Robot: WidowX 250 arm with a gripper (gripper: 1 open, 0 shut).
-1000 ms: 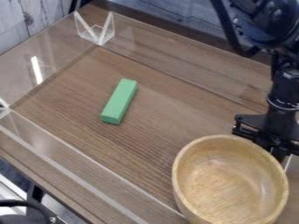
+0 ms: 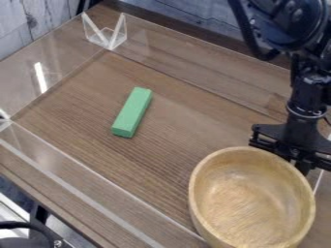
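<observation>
The black robot arm comes down along the right edge, with its gripper (image 2: 287, 145) low at the back-right rim of a large beige bowl (image 2: 246, 208). Whether the fingers are shut on that rim or only touching it cannot be made out. A green block (image 2: 132, 111) lies on the wooden table to the upper left of the bowl, apart from it.
The wooden table (image 2: 181, 77) is largely clear in the middle and back. A clear plastic piece (image 2: 106, 29) is at the back left. Clear edging runs along the left side, and black cable shows at the lower left.
The gripper and bowl have shifted slightly to the left over the last second. The green block has not moved.
</observation>
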